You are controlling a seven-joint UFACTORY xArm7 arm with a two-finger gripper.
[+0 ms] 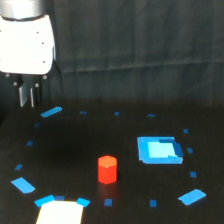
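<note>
My gripper (27, 98) hangs at the upper left, below its white housing (25, 48). Its two pale grey fingers show a gap with nothing visible between them. A red block (107, 170) stands on the dark table, low and near the middle, well apart from the gripper. On the right lies a blue-bordered square (160, 138) with a pale centre (162, 150).
Small blue marks dot the dark surface, with longer blue strips at the left (23, 185) and right (192, 197). A pale object (60, 212) stands at the bottom edge. A dark curtain (140, 50) hangs behind. The area around the red block is clear.
</note>
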